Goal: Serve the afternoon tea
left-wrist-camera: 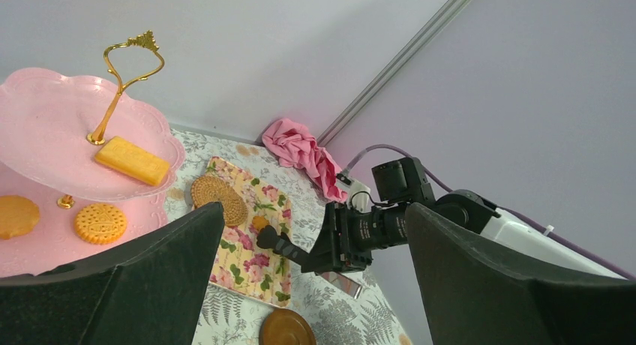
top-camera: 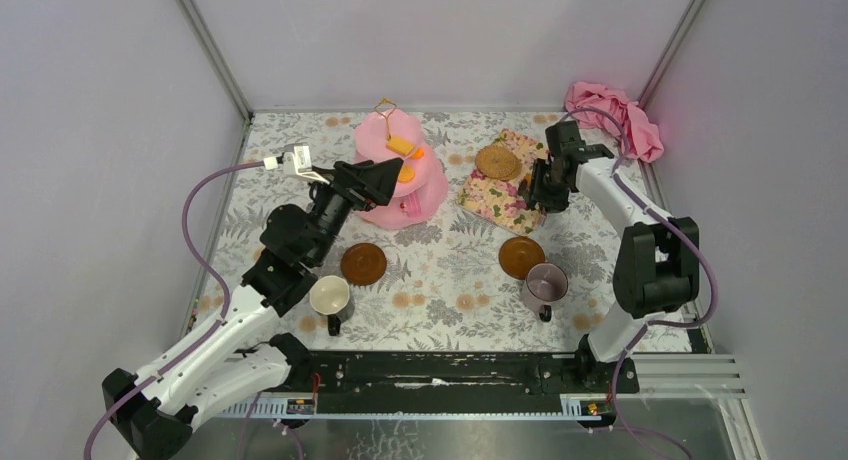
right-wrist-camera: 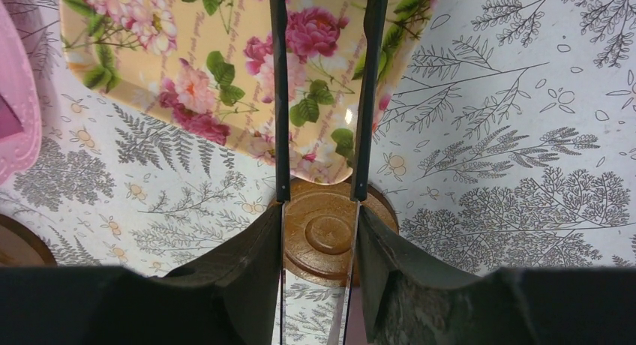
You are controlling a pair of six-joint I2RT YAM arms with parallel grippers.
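Observation:
A pink tiered stand [top-camera: 430,190] holds yellow pastries and orange biscuits [left-wrist-camera: 100,223]. The floral tray [top-camera: 490,202] carries a woven round mat [top-camera: 497,161] and a small orange item [left-wrist-camera: 259,222]. My right gripper [top-camera: 535,190] is low over the tray's right part; the long dark-tipped tongs it holds [right-wrist-camera: 282,135] reach beyond the right wrist view's top edge, so what is between their tips is hidden there. My left gripper hangs open beside the stand, empty. Two brown saucers [top-camera: 363,264] [top-camera: 522,257] lie in front, near two cups [top-camera: 330,296] [top-camera: 545,288].
A pink cloth [top-camera: 612,115] is heaped in the back right corner. The middle front of the patterned table is clear, as is its back left part.

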